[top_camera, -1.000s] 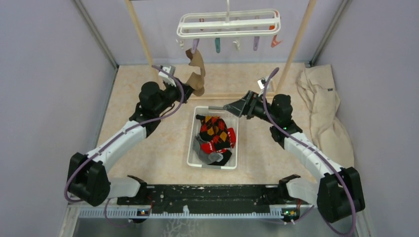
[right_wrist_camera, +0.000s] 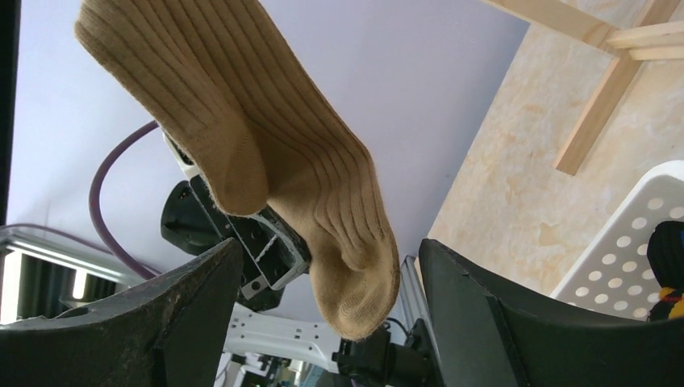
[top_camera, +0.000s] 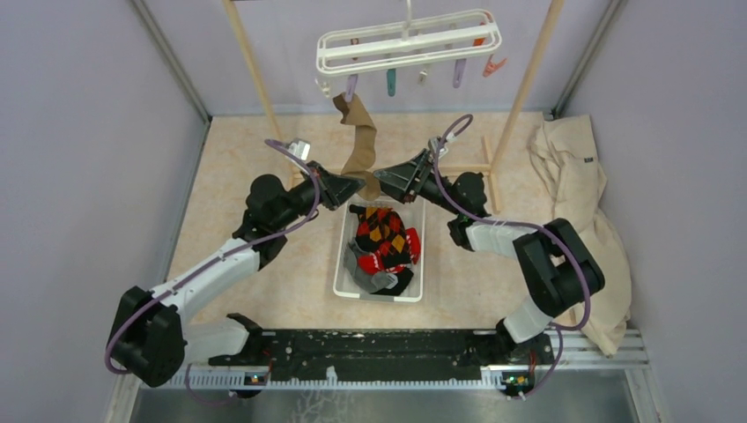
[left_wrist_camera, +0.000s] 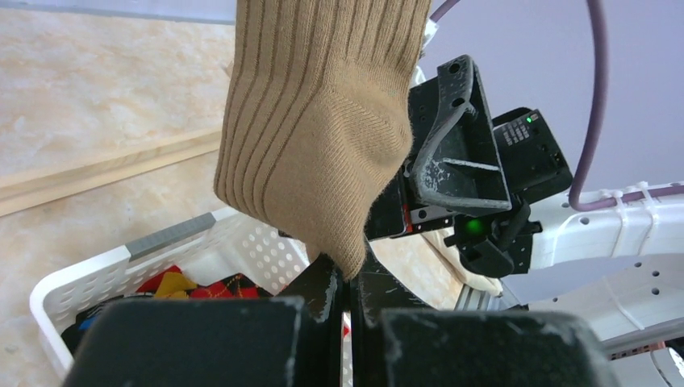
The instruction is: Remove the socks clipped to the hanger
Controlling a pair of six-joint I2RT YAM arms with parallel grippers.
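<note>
A brown ribbed sock (top_camera: 362, 141) hangs under a purple clip (top_camera: 351, 86) at the left of the white hanger (top_camera: 410, 44). Its lower part reaches down between my two grippers. My left gripper is shut, with a bit of the sock (left_wrist_camera: 323, 121) pinched at its fingertips. From the right, my right gripper (top_camera: 380, 181) has come close to the sock's lower end, its fingers apart. In the right wrist view the sock (right_wrist_camera: 355, 242) dangles in the gap between the fingers, which do not grip it.
Below the grippers stands a white basket (top_camera: 340, 273) holding several red, black and grey socks (top_camera: 383, 238). Other clips on the hanger, such as the teal clip (top_camera: 391, 82), hold nothing. A beige cloth (top_camera: 573, 176) lies at the right; wooden poles (top_camera: 528, 79) flank the hanger.
Both grippers have drawn closer together, the right one moving left and the left one right and toward the front. The sock's lower end followed the left gripper and is stretched lower.
</note>
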